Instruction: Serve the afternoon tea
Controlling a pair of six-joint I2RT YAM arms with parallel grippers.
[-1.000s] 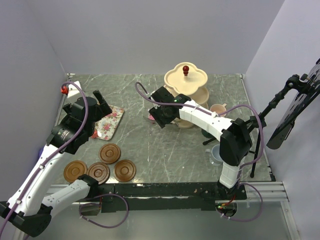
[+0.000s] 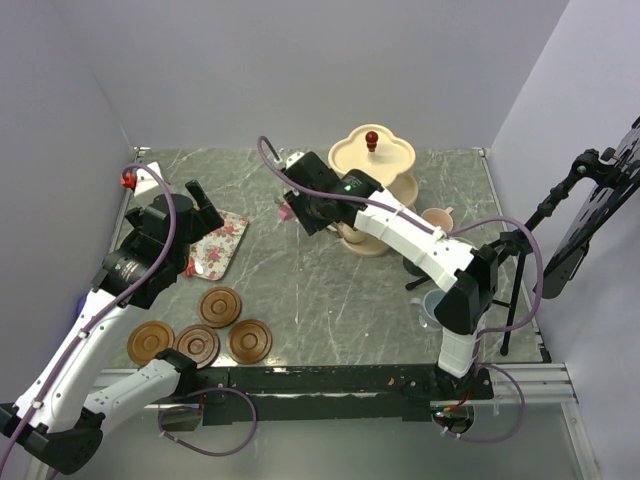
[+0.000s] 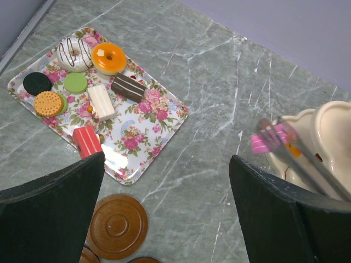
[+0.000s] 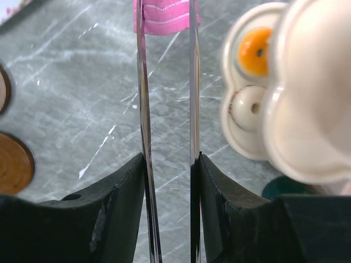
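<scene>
A cream tiered stand holds pastries in the right wrist view, among them an orange-topped piece. My right gripper is left of the stand, its long tongs around a pink striped piece; whether they grip it is unclear. My left gripper stands open above the floral tray, which holds donuts, cookies, bars and a red piece.
Several wooden coasters lie at the front left. A pink cup, a clear cup and a black stand are at the right. The centre counter is free.
My right arm has lifted or shifted slightly toward the back and left, with the pink piece between or under its tongs. The left arm has not moved.
</scene>
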